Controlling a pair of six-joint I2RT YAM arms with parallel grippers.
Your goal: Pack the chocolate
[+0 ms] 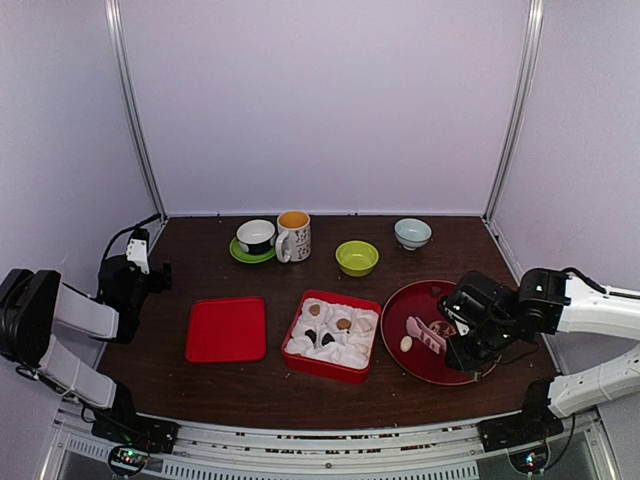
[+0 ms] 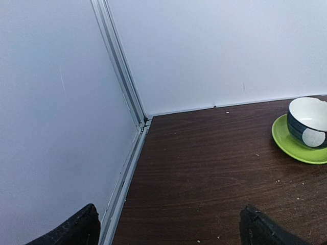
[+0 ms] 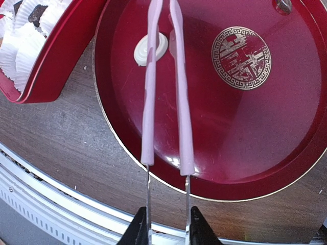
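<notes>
On the red round tray (image 1: 420, 365) at right lie a pale oval chocolate (image 1: 406, 344) and a darker piece (image 3: 283, 6). A red box (image 1: 330, 366) lined with white paper cups holds several chocolates (image 1: 343, 324). My right gripper (image 1: 425, 334), with pink tong fingers, hangs over the tray; in its wrist view its tips (image 3: 163, 2) are part apart above and just past the pale chocolate (image 3: 140, 53), nothing clearly between them. My left gripper (image 1: 160, 278) stands open and empty at the table's left edge.
A red lid (image 1: 225, 330) lies left of the box. A dark-rimmed bowl on a green saucer (image 1: 249, 257), a mug (image 1: 298, 240), a green bowl (image 1: 357, 258) and a pale blue bowl (image 1: 412, 233) stand at the back. The front left table is clear.
</notes>
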